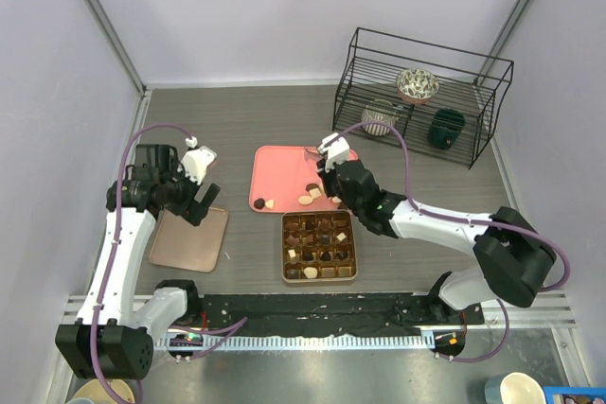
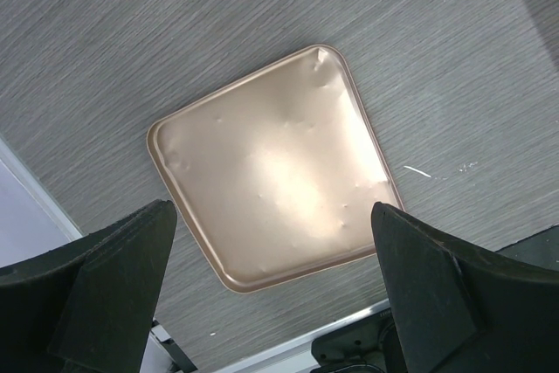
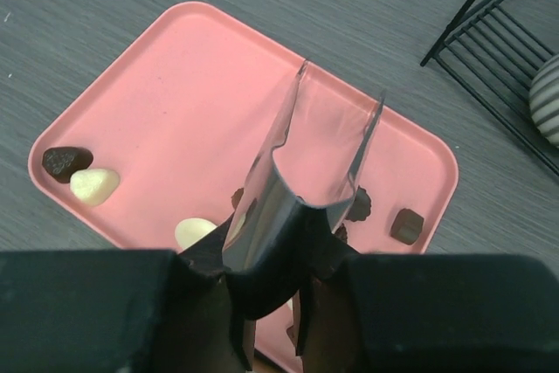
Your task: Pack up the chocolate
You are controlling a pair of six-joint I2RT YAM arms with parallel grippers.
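Observation:
My right gripper is shut on a pair of shiny metal tongs (image 3: 262, 211), above the pink tray (image 3: 188, 85). The tongs' two arms stand apart, nothing visible between their tips. On the tray lie a dark chocolate (image 3: 66, 163), a cream chocolate (image 3: 94, 186), another cream piece (image 3: 194, 231) and a brown square (image 3: 407, 226); others are partly hidden by the tongs and fingers. Close in front, the divided box (image 1: 348, 257) holds several chocolates, with some cells looking empty. My left gripper hangs open and empty over a flat bronze lid (image 2: 279, 163).
A black wire rack (image 1: 426, 73) with bowls (image 1: 418, 85) and a dark green cup (image 1: 446, 128) stands at the back right, close to the right arm's side. Bare table surrounds the tray's left and the gap between lid and box.

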